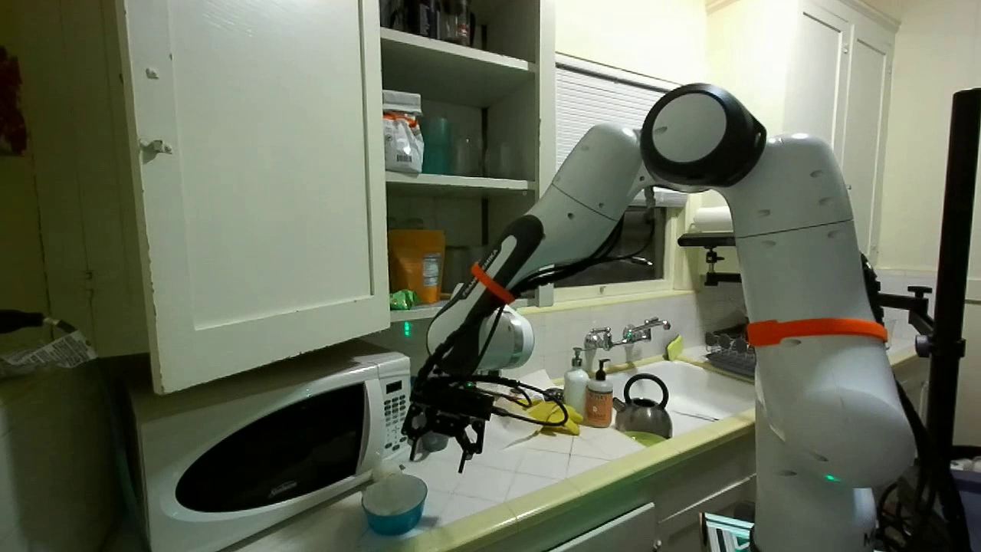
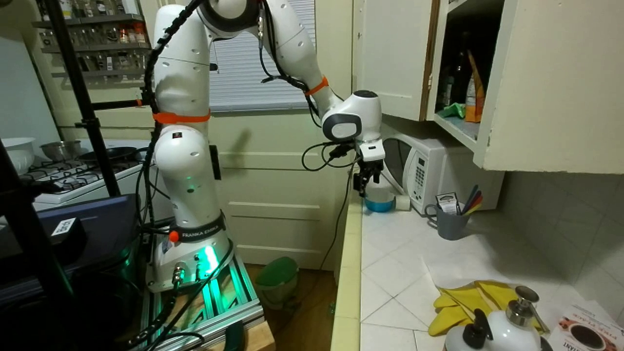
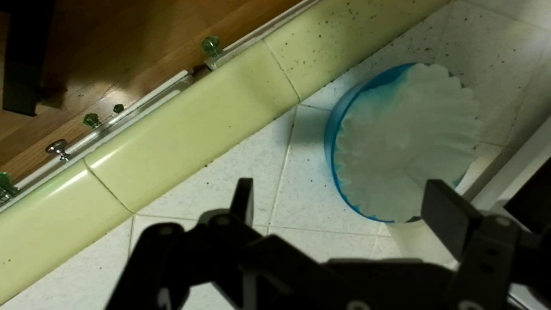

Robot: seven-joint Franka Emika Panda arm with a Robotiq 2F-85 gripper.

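A blue bowl [image 1: 395, 523] lined with a ruffled white coffee filter [image 3: 408, 139] stands on the tiled counter in front of the microwave. My gripper [image 1: 438, 457] hangs above the counter, a little higher than the bowl and toward its sink side. In the wrist view the gripper is open with its fingers wide apart and nothing held between them. The bowl lies ahead of the fingertips, mostly toward the right finger [image 3: 449, 217], which overlaps its near edge in that view. From the second exterior view, the bowl [image 2: 379, 205] is partly behind the gripper.
The microwave [image 1: 276, 441] stands close beside the bowl, below an open cabinet door [image 1: 267, 184]. A grey mug with pens [image 2: 451, 225], yellow gloves [image 2: 462, 301], soap bottles [image 1: 575, 382] and a kettle [image 1: 644, 418] are farther along. Counter tiles between bowl and gloves are clear.
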